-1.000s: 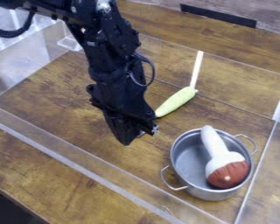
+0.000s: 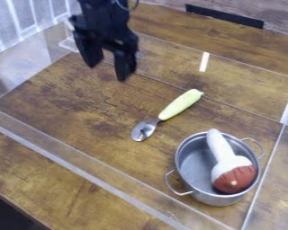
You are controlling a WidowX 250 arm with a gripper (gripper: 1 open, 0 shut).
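Note:
My gripper [image 2: 107, 54] is a dark, motion-blurred shape at the top left, raised over the table; it stands open, with nothing visible between its fingers. A spoon [image 2: 144, 128] with a pale yellow-green handle lies on the wooden table [image 2: 62, 108], right of and below the gripper. At the lower right a metal pot [image 2: 200, 176] holds a white item [image 2: 221, 153] with a red-brown round end [image 2: 237, 177].
A clear plastic barrier [image 2: 75, 157] borders the work area. The left of the table is bare. A dark slot shows at the back.
My gripper has moved from the middle of the table toward the back left, uncovering the whole spoon. The pot and its contents have stayed in place.

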